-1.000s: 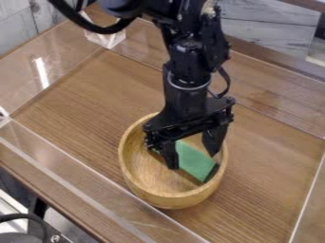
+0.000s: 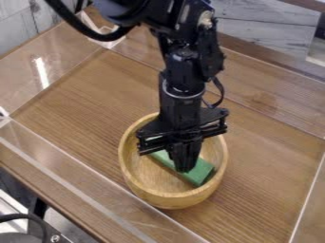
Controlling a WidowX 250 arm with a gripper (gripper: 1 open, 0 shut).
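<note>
A round light wooden bowl (image 2: 168,195) stands on the wooden surface, holding a green block (image 2: 199,173) in its right part. My black gripper (image 2: 181,158) reaches down into the bowl over the block and hides part of it. The fingertips are close together and look shut; I cannot make out anything held between them.
Bare wooden surface (image 2: 76,114) lies free to the left and right of the bowl. Clear edging strips run along the sides, and a black cable crosses the lower left corner.
My gripper's fingers have drawn closer together over the bowl and the arm has shifted slightly. More of the block's lower right part was visible earlier.
</note>
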